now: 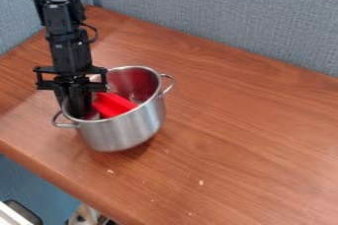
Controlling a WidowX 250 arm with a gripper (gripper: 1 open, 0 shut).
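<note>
A steel pot with two loop handles stands on the wooden table near its left edge. Inside it a red object lies at a slant. My black gripper reaches down into the pot at its left side, left of the red object. Its fingertips are hidden by the pot wall, so I cannot tell whether it is open or shut, or whether it touches the red object.
The wooden table is bare to the right of and behind the pot. A grey padded wall runs along the back. The table's front left edge is close to the pot.
</note>
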